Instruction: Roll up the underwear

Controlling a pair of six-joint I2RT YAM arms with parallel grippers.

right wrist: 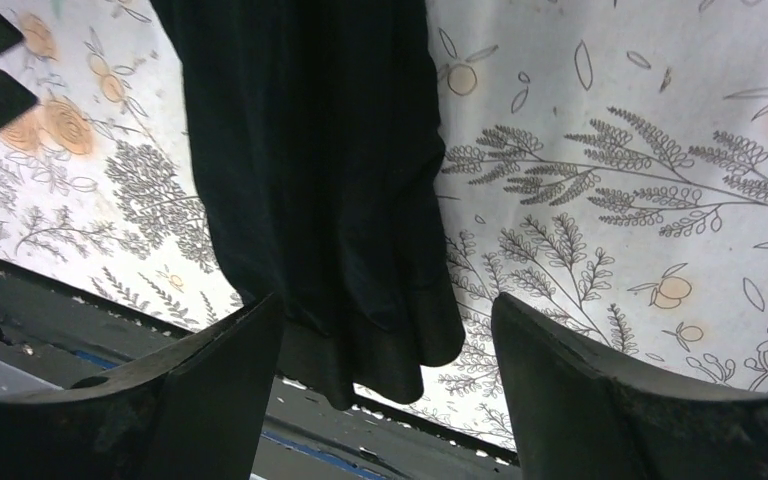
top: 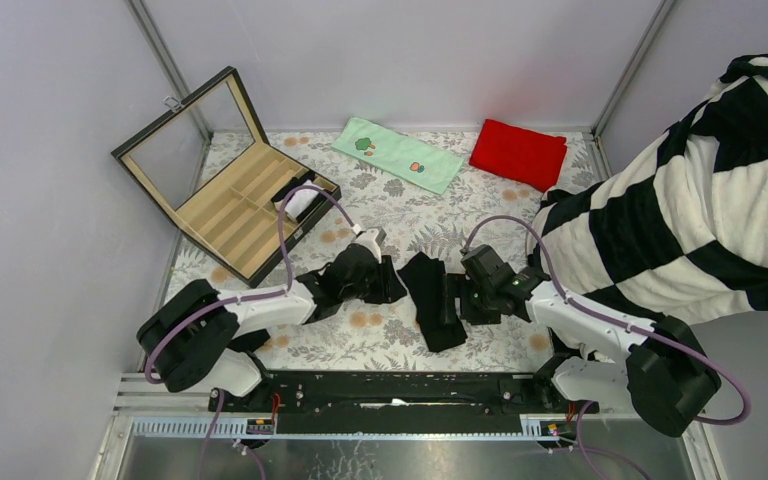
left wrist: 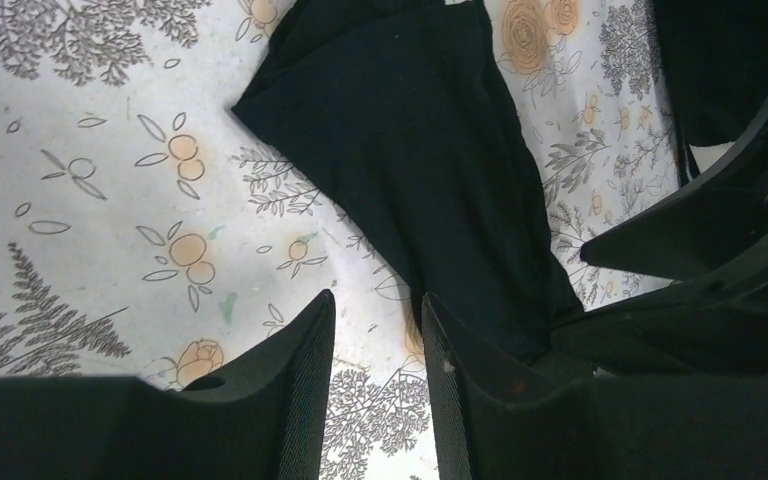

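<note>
The black underwear [top: 427, 295] lies flat as a long folded strip on the patterned cloth, between my two arms. Its far end, with a pointed corner, shows in the left wrist view, where the dark fabric [left wrist: 400, 140] runs diagonally. To its left my left gripper stands open over bare cloth, nothing between its fingers. Over the near end of the strip [right wrist: 330, 210] hovers my right gripper, its fingers apart on either side of the layered edge. Whether those fingers touch the fabric I cannot tell.
An open partitioned box [top: 230, 215] with rolled items stands at the far left. Behind lie a green towel [top: 400, 153] and a folded red cloth [top: 518, 154]. A large checkered blanket [top: 690, 200] fills the right side; more black fabric [top: 250, 340] lies beneath my left arm.
</note>
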